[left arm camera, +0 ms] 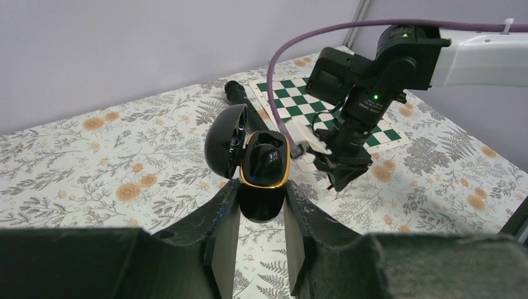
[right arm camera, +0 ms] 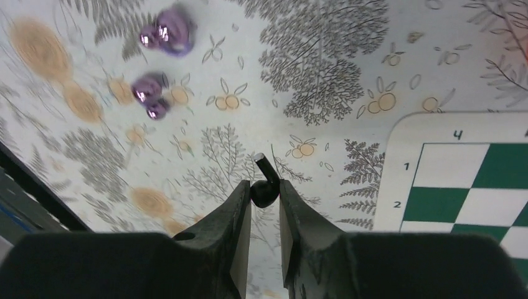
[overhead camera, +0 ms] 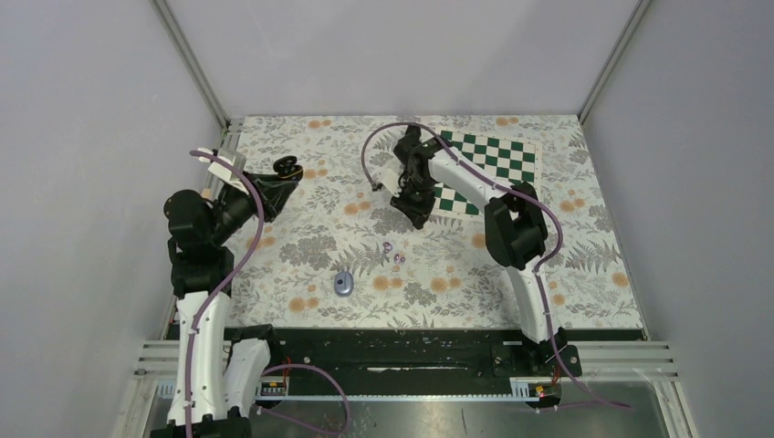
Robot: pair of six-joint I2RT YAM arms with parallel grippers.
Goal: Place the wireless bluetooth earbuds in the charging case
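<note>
Held up in my left gripper is a glossy black charging case (left arm camera: 267,173) with a gold rim, its lid (left arm camera: 219,142) standing open. Something dark and rounded shows inside; whether it is an earbud I cannot tell. My right gripper is shut on a small black earbud (right arm camera: 265,194), stem pointing up and left in the right wrist view. In the top view, the case (overhead camera: 288,170) is over the back left of the table, well apart from the right gripper (overhead camera: 420,224) near the middle.
Two purple earbuds (overhead camera: 387,246) (overhead camera: 399,258) lie on the patterned cloth in front of the right gripper. A blue-grey oval object (overhead camera: 343,283) sits nearer the front. Behind the right arm are a checkerboard (overhead camera: 493,155) and a black cylinder (left arm camera: 236,93). The left-centre is clear.
</note>
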